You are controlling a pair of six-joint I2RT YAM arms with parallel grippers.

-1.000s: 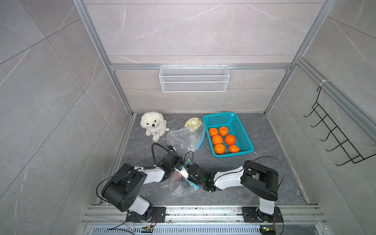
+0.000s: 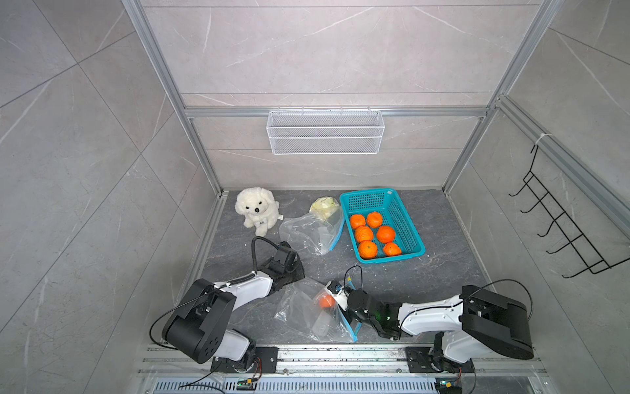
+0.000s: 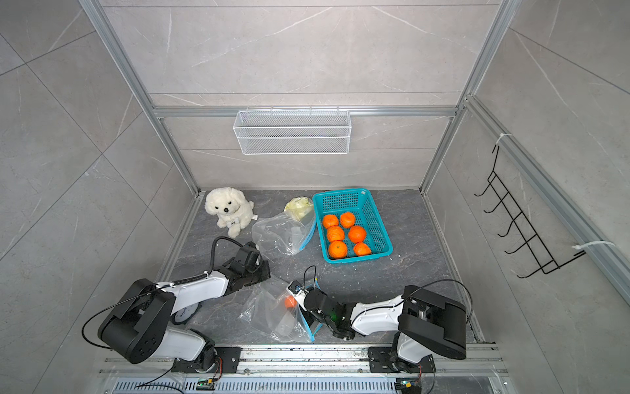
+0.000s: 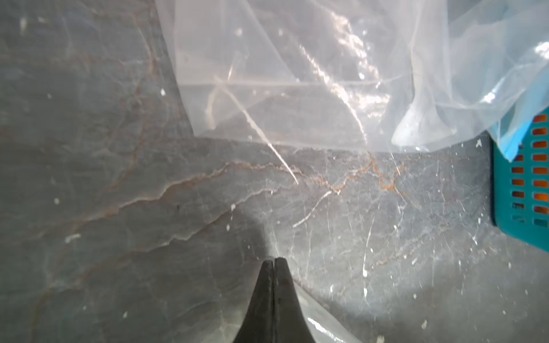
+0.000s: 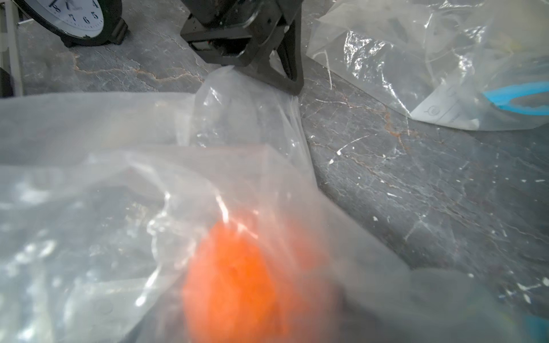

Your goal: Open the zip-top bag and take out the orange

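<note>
The clear zip bag (image 2: 296,308) with its blue zip edge lies at the front middle, an orange (image 2: 326,301) inside. My left gripper is shut at the bag's left end, and clear film shows beside its fingertips; in the right wrist view the bag's corner rises to it. My right gripper (image 2: 333,295) is at the bag's blue mouth, right beside the orange. In the right wrist view the orange (image 5: 234,285) is large and blurred behind film (image 5: 257,165), and the fingers are hidden, so their hold on it cannot be made out.
A second clear bag (image 2: 308,234) with something pale inside lies behind. Beside it stands a teal basket (image 2: 410,239) of several oranges. A white plush dog (image 2: 257,208) sits back left. An alarm clock (image 5: 74,17) stands near the left arm. Open table lies front right.
My right gripper has moved right and toward the front, away from the left one. The orange and bag mouth have shifted with it, spreading the bag out. The left arm moved slightly left.
</note>
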